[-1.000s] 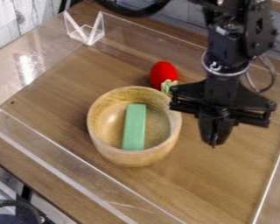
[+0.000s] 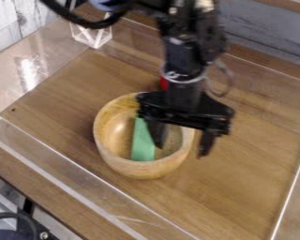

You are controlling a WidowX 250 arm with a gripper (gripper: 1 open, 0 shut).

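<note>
A wooden bowl (image 2: 119, 150) sits on the table, holding a green block (image 2: 142, 145). My gripper (image 2: 178, 131) hangs over the bowl's right half, its dark fingers spread apart around the upper part of the bowl, slightly blurred. Whether anything is between them is hard to see. A red object (image 2: 163, 82) with a leafy top is mostly hidden behind the arm.
A clear plastic holder (image 2: 93, 33) stands at the back left. The wooden table (image 2: 240, 187) is bare to the right and front. Clear rails run along the left and right edges.
My gripper has moved left from beside the bowl to over it, now covering most of the red object. The bowl and green block look unchanged.
</note>
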